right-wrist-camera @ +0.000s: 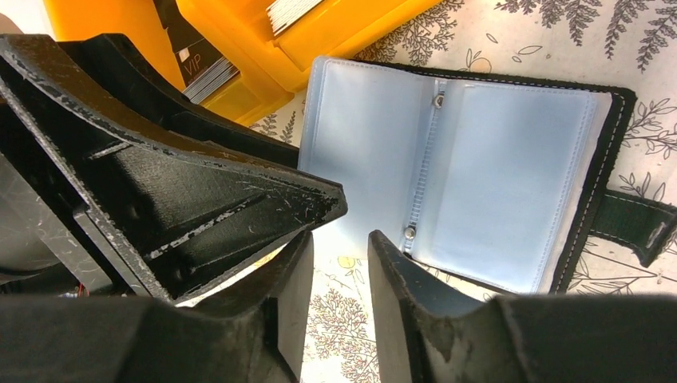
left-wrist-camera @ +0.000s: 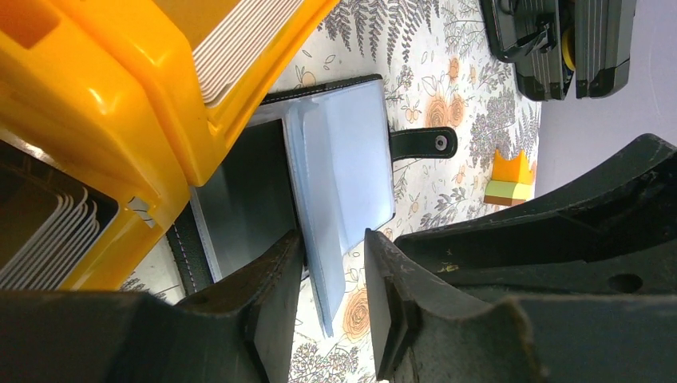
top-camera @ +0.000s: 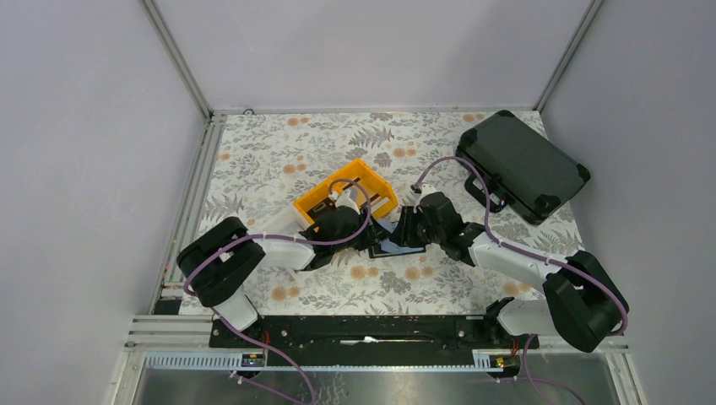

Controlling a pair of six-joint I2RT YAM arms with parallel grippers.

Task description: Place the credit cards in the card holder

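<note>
The card holder (left-wrist-camera: 239, 199) lies unfolded on the table, a clear-sleeved page (left-wrist-camera: 315, 191) raised in its middle. My left gripper is part open, with that page's near end passing through the gap between its fingers. Over the near side of the holder stands my right gripper, its fingers apart and no card visible between them. Clear sleeves (right-wrist-camera: 511, 183) spread out under the right wrist camera. White cards (left-wrist-camera: 247, 48) and dark cards (left-wrist-camera: 48, 231) stand stacked in the yellow box (top-camera: 359, 167). A dark card shows in the holder's left sleeve.
Close beside the holder is the yellow box, partly behind my left arm. A dark green case (top-camera: 523, 164) occupies the table's right back. The two grippers are very near each other; the patterned cloth (top-camera: 422, 291) in front is clear.
</note>
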